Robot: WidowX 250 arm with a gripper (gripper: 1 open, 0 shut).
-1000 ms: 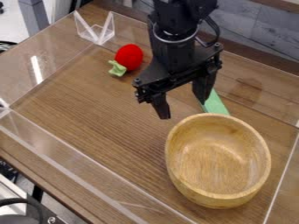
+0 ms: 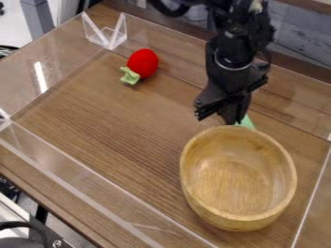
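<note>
My black gripper [image 2: 220, 107] hangs over the right half of the wooden table, just behind the tan bowl [image 2: 239, 179]. Its fingers point down at a light green object [image 2: 245, 123], which is partly hidden by the gripper. The gripper looks shut; I cannot make out anything held between its fingers, nor whether it touches the green object.
A red object with a pale green part [image 2: 142, 63] lies at the back left. A clear, angular container [image 2: 104, 32] stands behind it near the left corner. The middle and left of the table [image 2: 91, 136] are otherwise bare.
The gripper has moved to the right, toward the green object behind the bowl, and appears smaller. Its fingers have drawn closer together. The objects on the table look unmoved.
</note>
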